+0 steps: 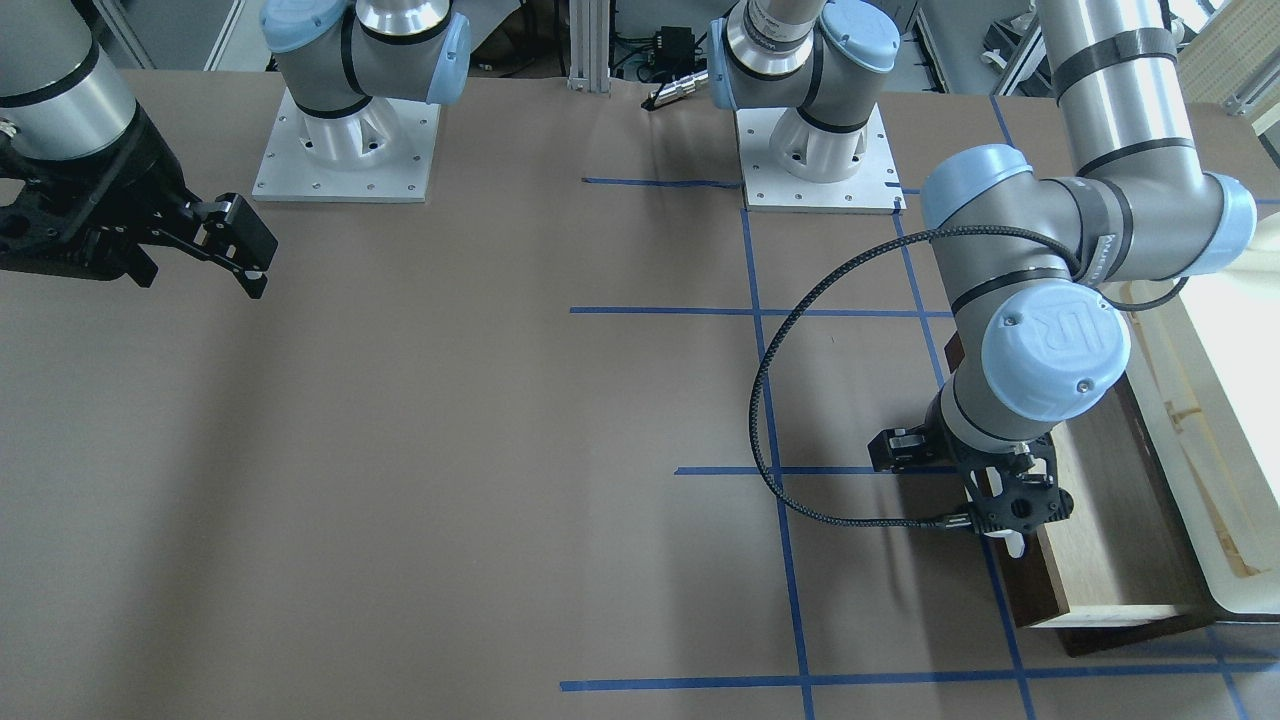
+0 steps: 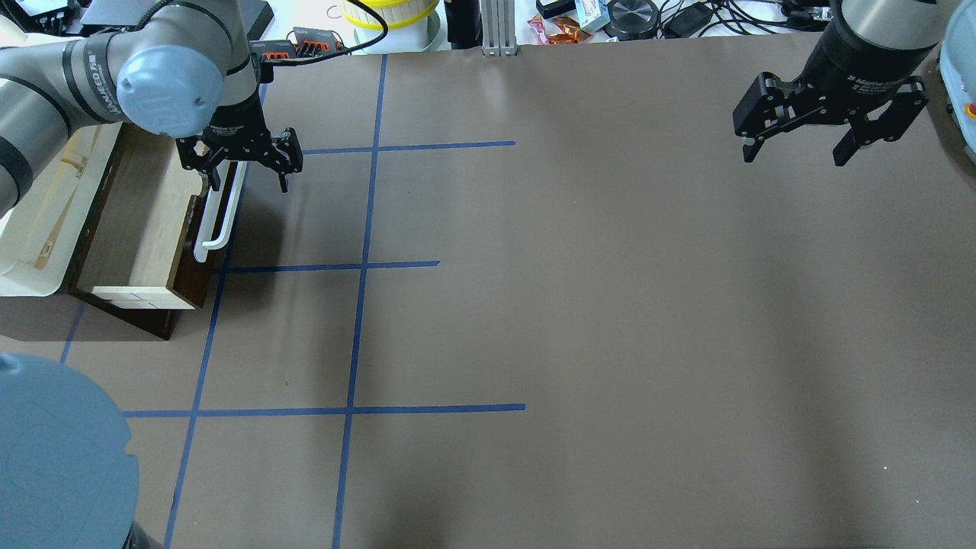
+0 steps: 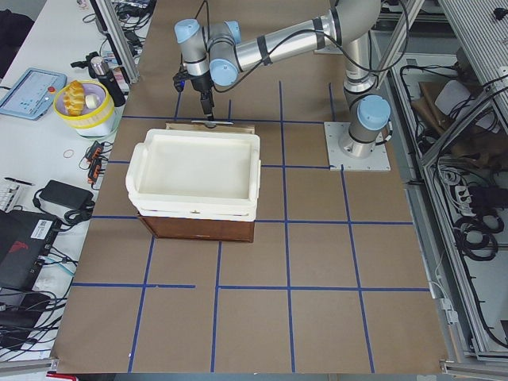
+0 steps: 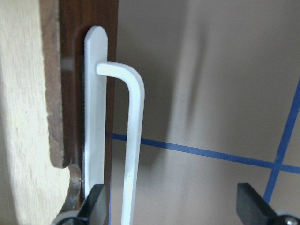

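Note:
A wooden drawer point(image 2: 137, 229) with a white bar handle point(image 4: 133, 122) stands pulled out of a box topped by a white tray point(image 3: 193, 171). My gripper point(image 2: 248, 187) is over the drawer front at the handle. In the left wrist view its open fingers point(image 4: 93, 208) sit low at either side of the frame, the white handle between and beyond them, nearer the left one. The drawer's visible interior point(image 1: 1110, 540) is bare wood.
A second black gripper point(image 2: 794, 151) hangs over the right side of the top view. Other arm bases stand at the table's back in the front view. The taped grey table point(image 2: 595, 320) is clear in the middle.

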